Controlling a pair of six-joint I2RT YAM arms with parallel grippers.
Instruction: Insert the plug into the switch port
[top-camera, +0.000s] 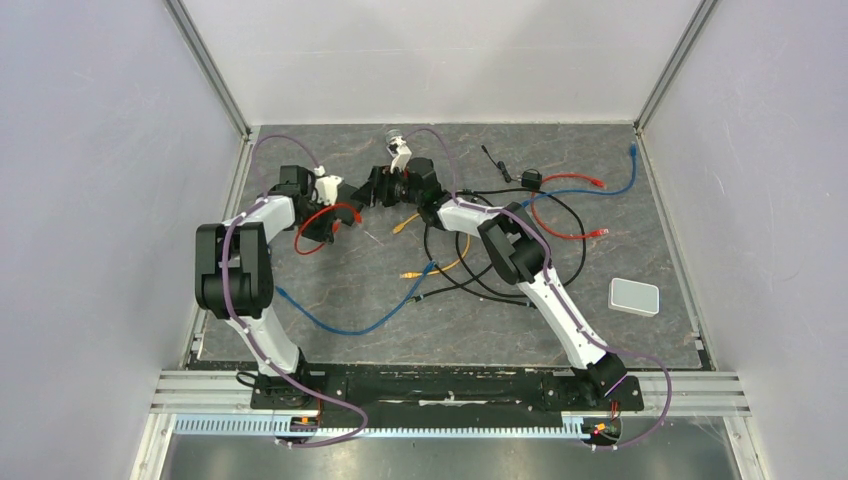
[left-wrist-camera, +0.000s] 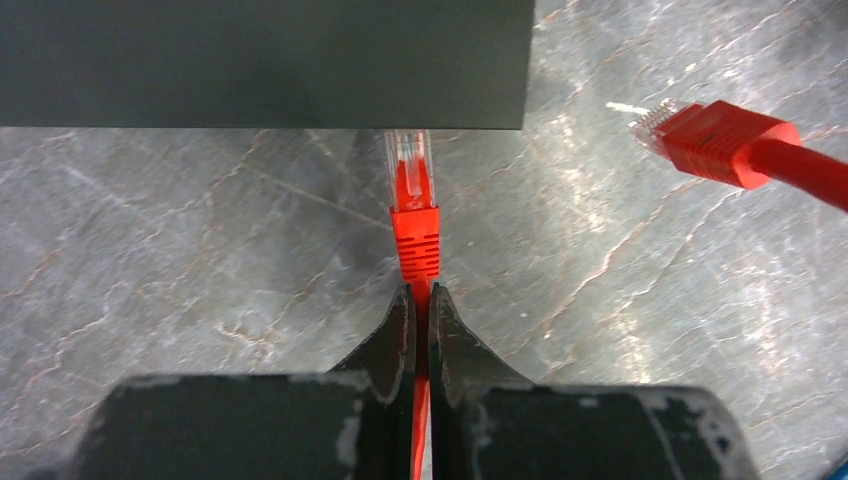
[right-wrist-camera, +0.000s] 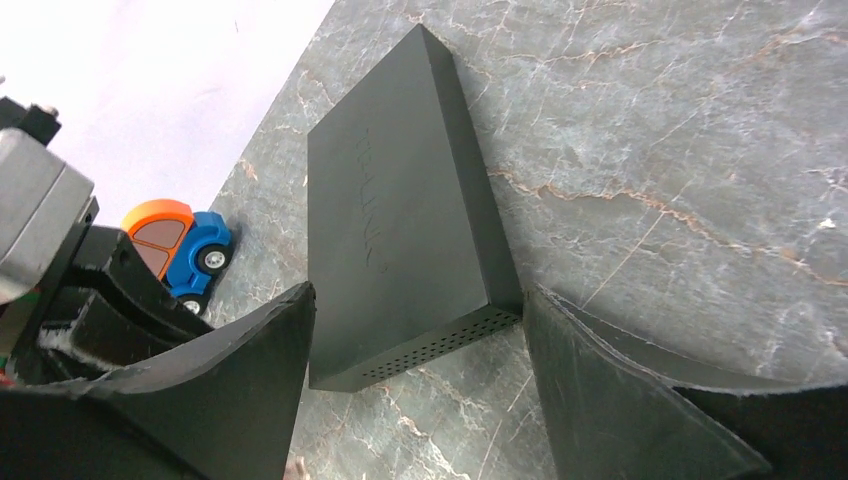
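My left gripper is shut on the red cable's plug (left-wrist-camera: 416, 240) at its cable end. The clear tip of that plug lies at the lower edge of the dark switch box (left-wrist-camera: 260, 70), partly hidden; I cannot tell whether it is inside a port. The other red plug (left-wrist-camera: 725, 145) lies free to the right in the left wrist view. In the right wrist view, the dark box (right-wrist-camera: 395, 200) sits between the fingers of my part-open right gripper, its right corner against or very near the right finger.
A blue and orange toy (right-wrist-camera: 190, 250) stands beyond the box, near the wall. Blue (top-camera: 350, 330), yellow (top-camera: 440, 272) and black cables cover the middle and front. A white box (top-camera: 633, 296) lies at the right.
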